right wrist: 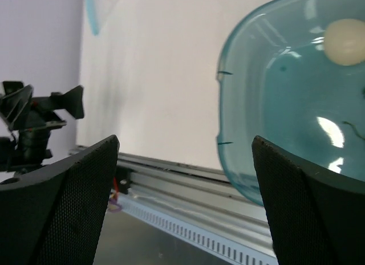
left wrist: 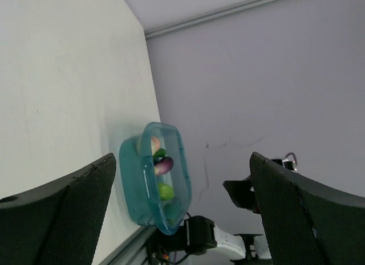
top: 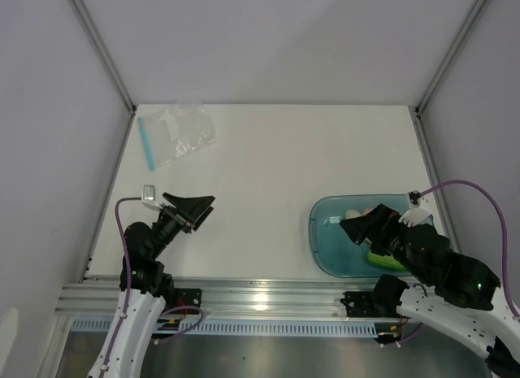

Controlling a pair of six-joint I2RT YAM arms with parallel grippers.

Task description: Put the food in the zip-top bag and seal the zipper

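At the far left of the table lies a flat, clear zip top bag (top: 180, 132) with a blue zipper strip along its left side. A teal bin (top: 329, 256) at the front right holds the food. In the left wrist view, a purple eggplant-like piece (left wrist: 163, 166), a green-yellow piece (left wrist: 165, 191) and a pale round piece (left wrist: 155, 144) show inside it. My left gripper (top: 203, 211) hangs open and empty over the front left. Over the bin, my right gripper (top: 357, 230) is open with nothing between its fingers, and its arm hides part of the food.
The white table (top: 268, 167) is bare between the bag and the bin. Metal rails (top: 260, 290) run along the front edge, and grey walls close in the sides and back.
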